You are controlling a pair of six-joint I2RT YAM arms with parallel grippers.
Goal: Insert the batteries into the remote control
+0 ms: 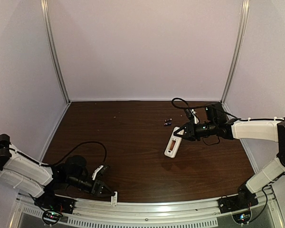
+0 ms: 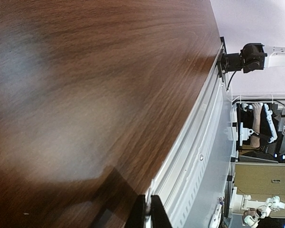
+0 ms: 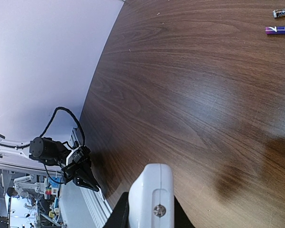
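Observation:
The white remote control [image 1: 170, 152] hangs at a slant over the right half of the table, its battery compartment showing uncovered and empty-looking. My right gripper [image 1: 179, 133] is shut on its upper end; in the right wrist view the remote's rounded end [image 3: 152, 192] stands between the dark fingers. My left gripper [image 1: 109, 192] is at the table's front edge, shut on a small white battery cover [image 1: 114, 198]. Edge-on, the cover shows as a thin white sliver in the left wrist view. A purple-and-blue battery [image 3: 280, 30] and a dark battery [image 3: 284, 13] lie beyond the remote.
A metal rail [image 1: 147, 207] runs along the table's front edge, just under the left gripper. The brown table [image 1: 109, 123] is bare between the arms. Pale walls close in the back and sides.

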